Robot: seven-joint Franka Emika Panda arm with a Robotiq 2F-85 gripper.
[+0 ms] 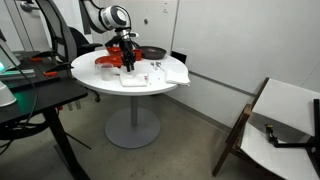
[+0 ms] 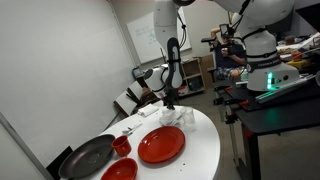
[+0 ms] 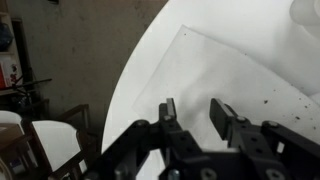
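A white cloth [image 1: 135, 82] lies mostly spread out on the round white table, with one corner and edge plain in the wrist view. My gripper points down over that cloth [image 3: 215, 75]. A gap separates its two dark fingers [image 3: 170, 110], and no fabric shows pinched between them. In exterior view 2, the gripper [image 2: 169, 103] is low at the far side of the cloth [image 2: 174, 118]; whether the tips touch it, I cannot tell.
A red plate [image 2: 161, 145], a red cup [image 2: 121, 147] and a black pan [image 2: 86, 158] share the table. Another white cloth [image 1: 174, 76] lies near its right edge. A clear container [image 3: 307, 12] shows at the wrist view's upper right.
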